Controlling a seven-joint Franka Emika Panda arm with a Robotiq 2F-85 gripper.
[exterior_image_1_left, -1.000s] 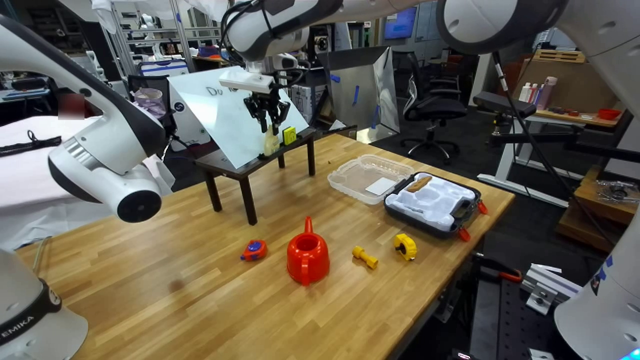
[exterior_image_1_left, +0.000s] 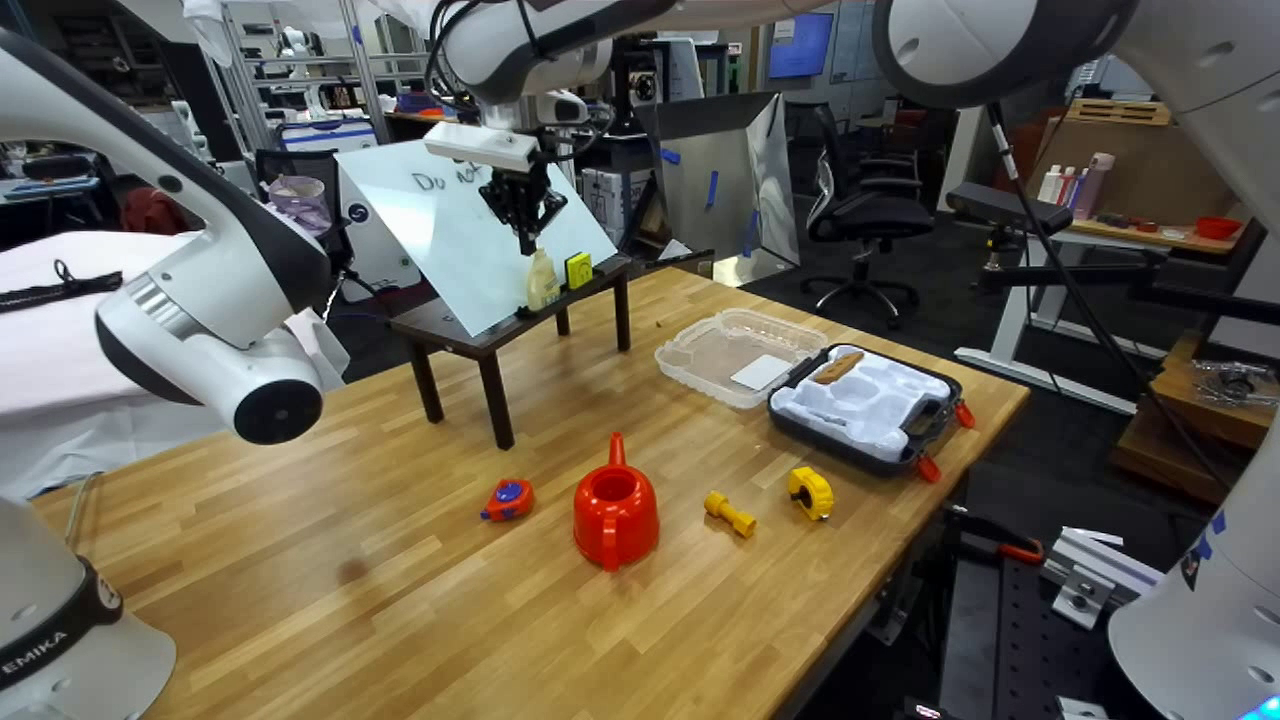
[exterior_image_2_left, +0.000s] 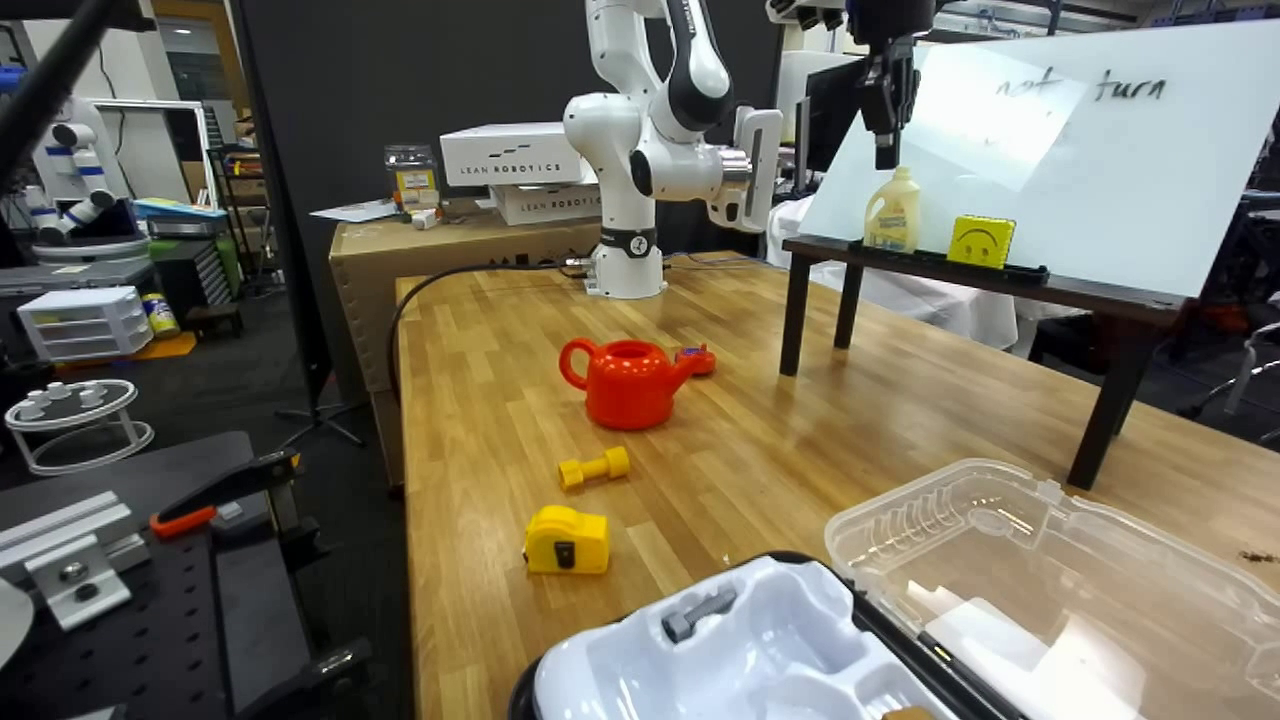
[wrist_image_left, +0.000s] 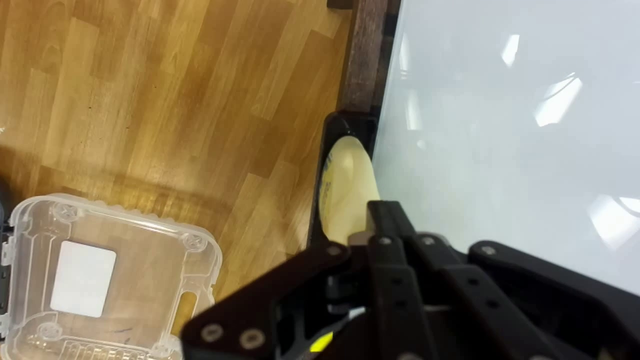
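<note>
My gripper (exterior_image_1_left: 528, 250) is shut, with nothing showing between its fingers. It points down over a pale yellow bottle (exterior_image_2_left: 894, 216) that stands upright on the dark ledge below a tilted whiteboard (exterior_image_2_left: 1080, 168). In exterior view 2 the fingertips (exterior_image_2_left: 887, 156) are close to the bottle's top; whether they touch it I cannot tell. From the wrist view, the bottle (wrist_image_left: 345, 186) lies just past the fingertips, its upper end partly hidden by them. A yellow block with a drawn face (exterior_image_2_left: 981, 241) sits beside the bottle on the ledge.
A red watering can (exterior_image_1_left: 614, 516), red tape measure (exterior_image_1_left: 509, 499), yellow dumbbell-shaped piece (exterior_image_1_left: 729, 515) and yellow tape measure (exterior_image_1_left: 811, 493) lie on the table. An open case (exterior_image_1_left: 864, 406) with a clear lid (exterior_image_1_left: 720, 348) occupies the right. The table's left front is clear.
My gripper's fingers were spread apart around the bottle's top a second ago and are now together. The gripper has shifted slightly left and up in exterior view 1; the bottle stays on the ledge.
</note>
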